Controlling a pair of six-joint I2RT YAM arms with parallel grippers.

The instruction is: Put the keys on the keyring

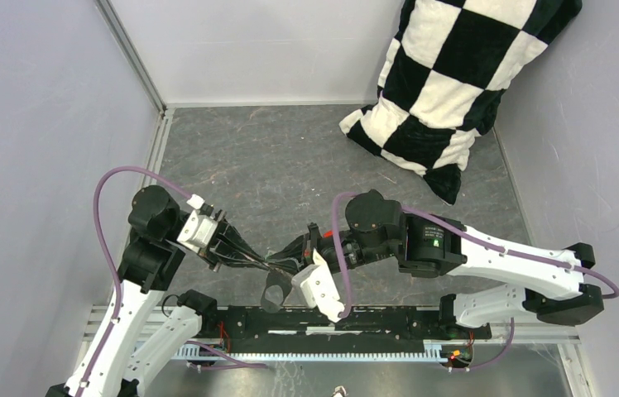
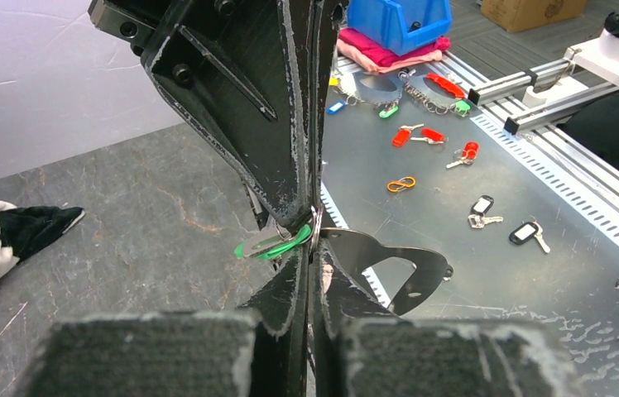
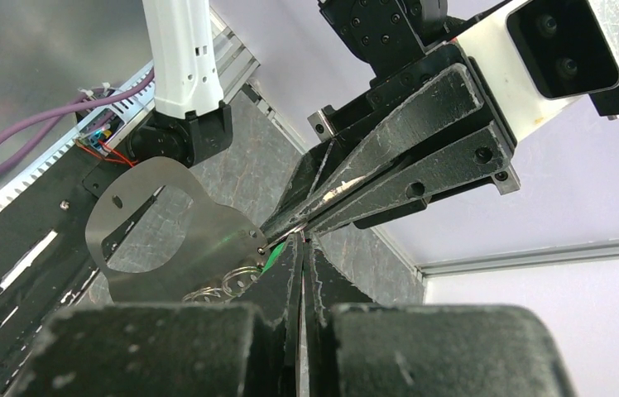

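My left gripper [image 1: 266, 264] and my right gripper [image 1: 280, 262] meet tip to tip above the floor. In the left wrist view, a bright metal ring [image 2: 316, 225] stands upright at the meeting fingertips. Beside it is a green tag [image 2: 294, 240], and a grey metal plate with a large opening [image 2: 429, 269] hangs on the other side. In the right wrist view, the plate [image 3: 132, 194] hangs beside the tips, with several rings [image 3: 236, 281] at its lower edge. My left gripper is shut on the ring. My right gripper is shut; whether anything thin lies between its tips is hidden.
Red-tagged keys [image 2: 403, 136], black-tagged keys [image 2: 482, 207], an orange carabiner [image 2: 401, 184] and a blue bin [image 2: 401, 23] lie on the metal table. A checkered pillow [image 1: 447, 83] rests at the back right. The dark floor [image 1: 265, 165] is clear behind the grippers.
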